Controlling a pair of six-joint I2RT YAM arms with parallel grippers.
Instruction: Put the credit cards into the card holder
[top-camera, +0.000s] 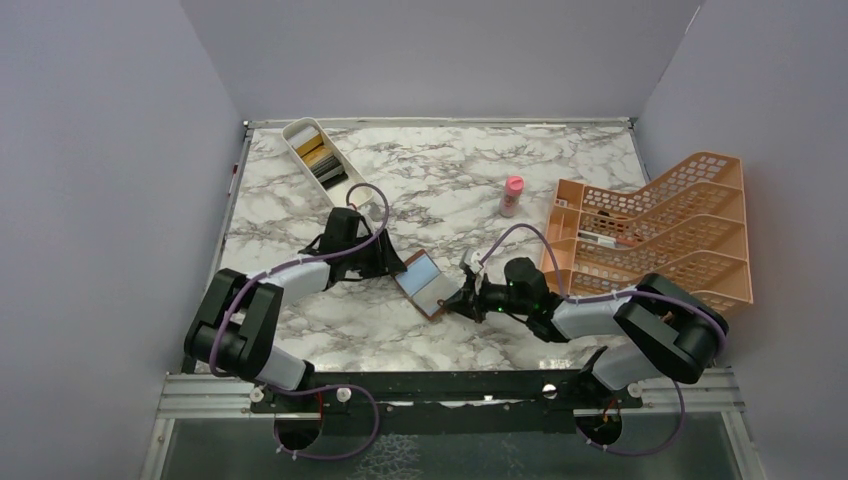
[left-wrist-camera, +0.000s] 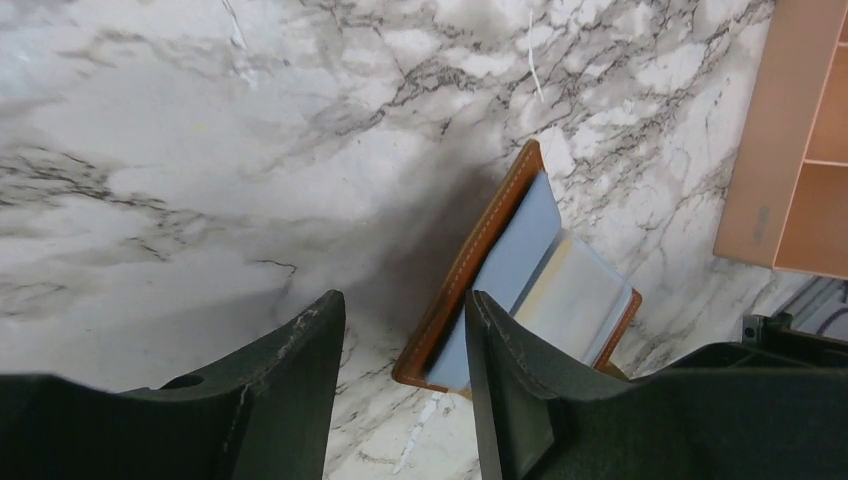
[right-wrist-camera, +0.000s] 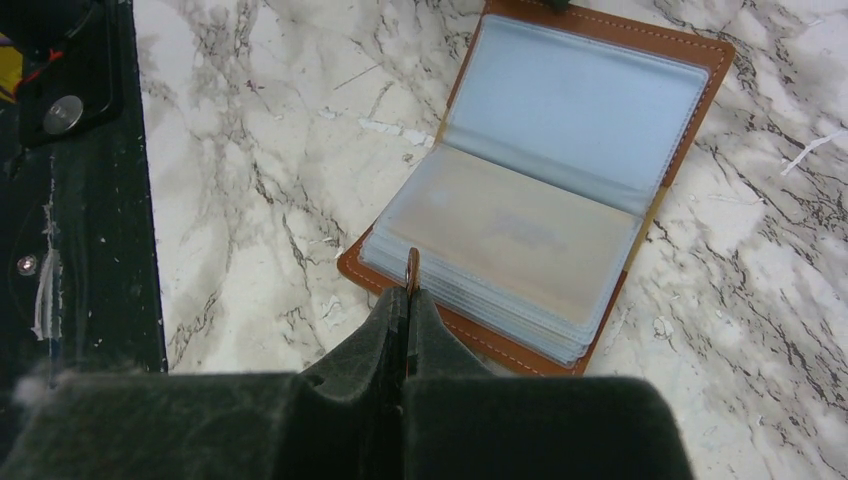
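Observation:
The brown card holder (top-camera: 410, 290) lies spread open on the marble table, clear sleeves facing up; in the right wrist view, one cover (right-wrist-camera: 575, 90) is bluish and the other side carries a stack of layered sleeves (right-wrist-camera: 510, 240). My left gripper is part open at the holder's brown edge, one fingertip in front of the bluish cover, the holder's brown edge visible between its fingers. Over the stacked side, my right gripper is shut. A thin brown sliver (right-wrist-camera: 413, 262) shows at its tips; whether it is gripped cannot be told.
A white tray (top-camera: 292, 130) with flat yellow, grey and dark items stands back left. A pink bottle (top-camera: 511, 196) is behind the right arm. At the right, an orange basket (top-camera: 725, 232) takes up the table's side. Table in front of the holder is bare.

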